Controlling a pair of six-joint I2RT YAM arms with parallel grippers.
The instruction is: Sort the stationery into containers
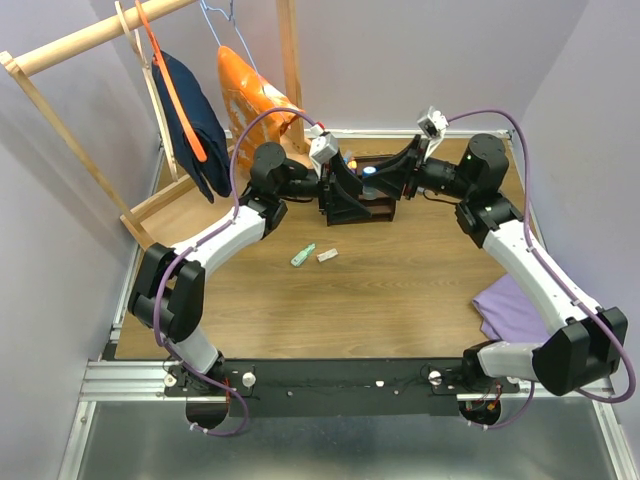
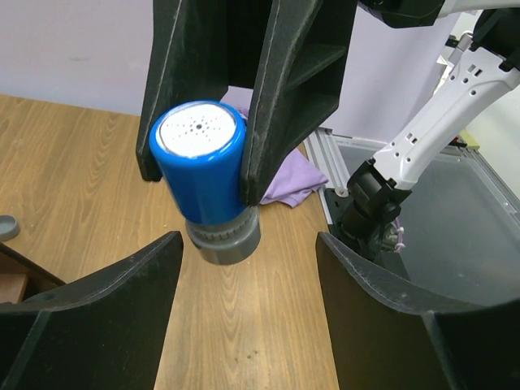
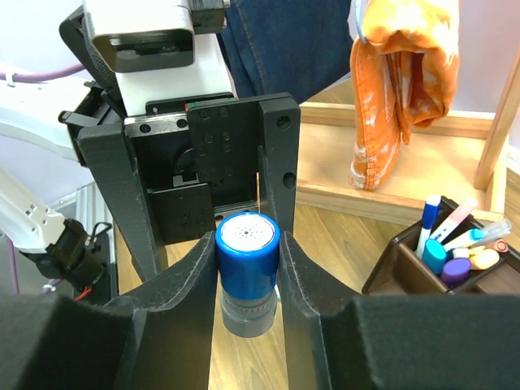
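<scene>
A cylinder with a blue upper part and grey base (image 3: 248, 268) is held upright in my right gripper, which is shut on it. In the left wrist view the cylinder (image 2: 203, 175) hangs between the right gripper's fingers. My left gripper stands open, facing it from the left, its fingertips either side of the grey base, apart from it. Behind, a dark organizer (image 3: 390, 268) holds several pens and markers (image 3: 435, 256). On the table lie a green item (image 1: 303, 255) and a small pale block (image 1: 327, 255).
A wooden rack (image 1: 145, 210) with hanging dark cloth (image 1: 190, 130) and an orange bag (image 1: 245, 90) stands at the back left. A purple cloth (image 1: 510, 305) lies at the right edge. The front of the table (image 1: 300, 320) is clear.
</scene>
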